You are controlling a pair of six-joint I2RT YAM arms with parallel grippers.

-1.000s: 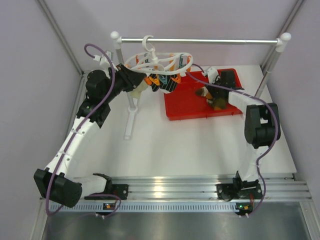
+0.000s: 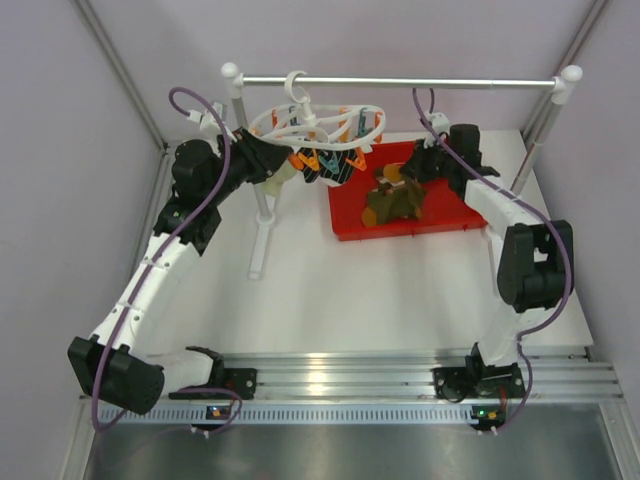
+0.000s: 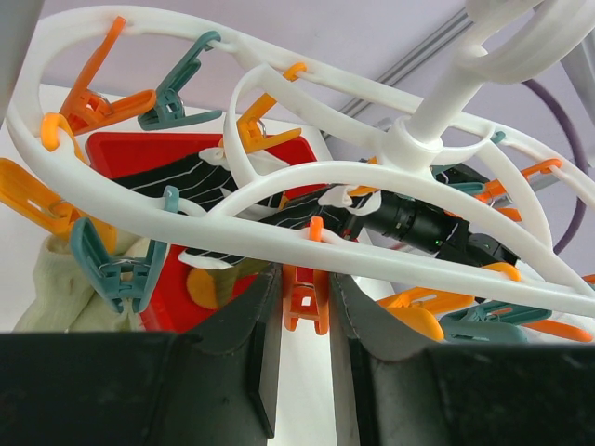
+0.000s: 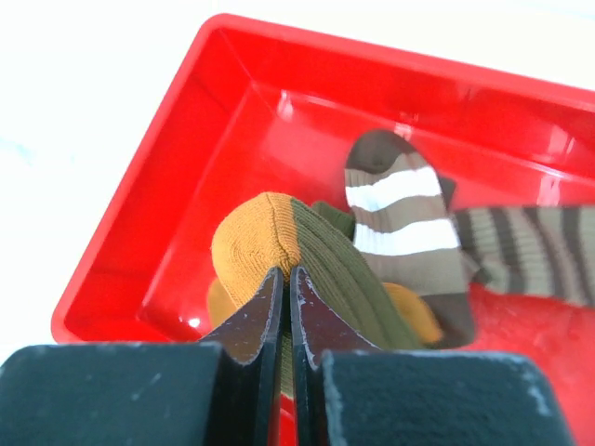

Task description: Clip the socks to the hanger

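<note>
The white round hanger [image 2: 345, 115] carries orange and teal clips along its ring. In the left wrist view, my left gripper is shut on an orange clip [image 3: 316, 302] at the near rim. A cream sock [image 3: 79, 288] and a black-and-white striped sock [image 3: 204, 181] hang from the ring. Over the red tray [image 2: 345, 210], my right gripper is shut, with the cloth of a green sock [image 2: 400, 203] with orange ends pinched at its tips. Its lower part is hidden behind the fingers in the right wrist view.
A brown-and-white striped sock [image 4: 400, 209] lies in the tray beside a blurred grey striped one [image 4: 521, 246]. The white rail [image 2: 420, 82] spans above, on posts at both sides. Bare table [image 2: 370, 290] lies in front of the tray.
My right gripper has moved left and slightly up in the top view, and the green sock has shifted left with it, spreading into fuller view. The left arm and hanger stay put.
</note>
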